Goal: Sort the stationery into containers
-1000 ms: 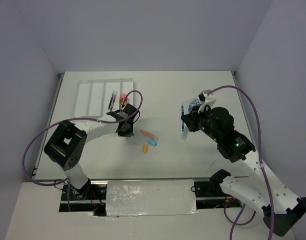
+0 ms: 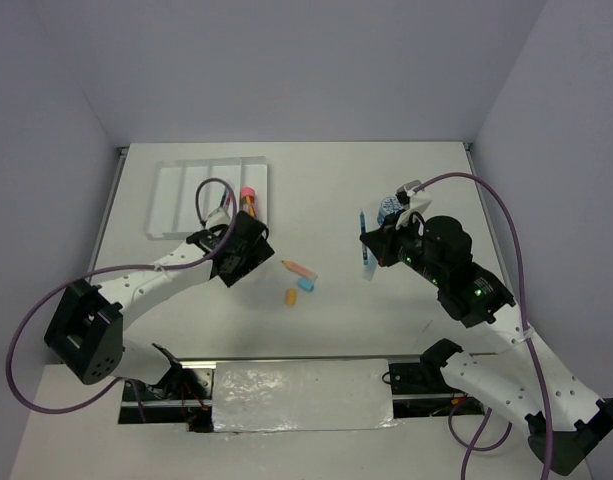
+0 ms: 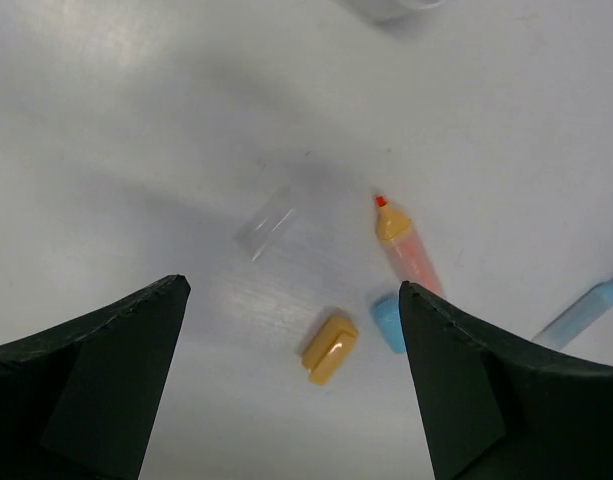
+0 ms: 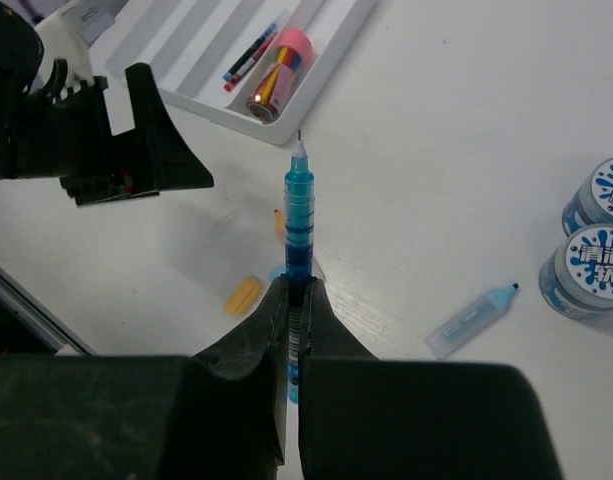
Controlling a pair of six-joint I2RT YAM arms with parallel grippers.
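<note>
My right gripper is shut on a blue pen (image 4: 299, 200), held upright above the table. Open and empty, my left gripper hangs over the table in front of the white tray (image 2: 181, 198). An orange marker (image 3: 410, 250), a blue eraser-like piece (image 2: 305, 284) and a small yellow piece (image 3: 329, 348) lie at mid-table. Farther right rests a pale blue marker (image 4: 473, 320). In the tray are a clear pink-capped tube of crayons (image 4: 281, 75) and two slim pens (image 4: 251, 57), one blue and one red.
Two round white-lidded jars (image 4: 589, 270) stand close together at the right, near my right gripper. The table's back middle and front right are clear. Walls (image 2: 306, 70) enclose the back and sides.
My left arm has swung back toward the left, and its gripper is now left of the orange marker. My right arm has barely moved, still holding the pen.
</note>
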